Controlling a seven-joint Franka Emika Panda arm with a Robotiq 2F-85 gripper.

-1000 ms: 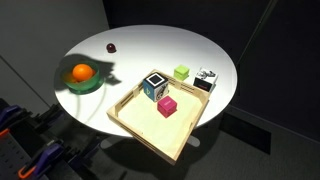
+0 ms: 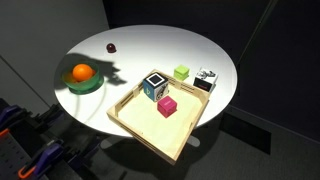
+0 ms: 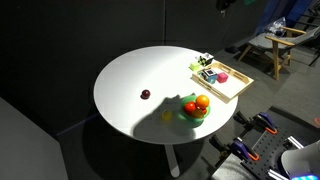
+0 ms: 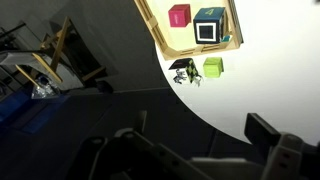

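Note:
My gripper shows at the bottom of the wrist view, its two dark fingers wide apart and nothing between them. It hangs above the table, apart from every object. A shallow wooden tray (image 2: 178, 128) holds a pink cube (image 2: 167, 107) and a larger blue-and-black cube (image 2: 155, 87) with a white square on its side. Just outside the tray are a lime-green cube (image 2: 181, 72) and a black-and-white patterned cube (image 2: 206, 79). The wrist view also has the pink cube (image 4: 179, 15), the lime-green cube (image 4: 213, 67) and the patterned cube (image 4: 187, 70).
A green bowl (image 2: 88, 87) with an orange (image 3: 202, 101) and red fruit (image 3: 190, 107) stands near the table's edge. Beside it lies a yellow item (image 3: 167, 116); a dark red round object (image 3: 145, 94) sits farther off. Much of the white round table (image 3: 130, 75) is bare.

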